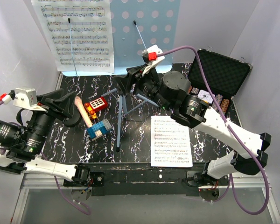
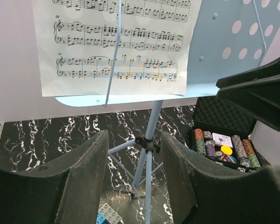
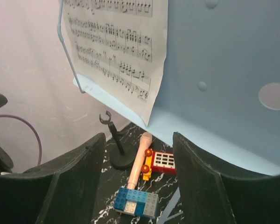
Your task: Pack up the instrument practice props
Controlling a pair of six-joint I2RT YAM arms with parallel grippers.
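A blue music stand [image 1: 119, 123] holds a sheet of music [image 1: 72, 42] under thin wire clips. My right gripper [image 1: 123, 81] is raised just in front of the stand's panel, open with nothing between its fingers. My left gripper [image 1: 65, 105] hangs at the left, its fingers apart and empty, facing the sheet and pole in the left wrist view. Below lie a pink toy microphone [image 1: 82, 112], a red toy [image 1: 97, 104], a blue brick block [image 1: 100, 129] and a black round-based holder [image 3: 122, 156].
An open black case [image 1: 218, 72] of chips sits at the back right. Loose sheet music [image 1: 171, 142] lies on the front right of the dark marble table [image 1: 210, 140]. Walls enclose both sides.
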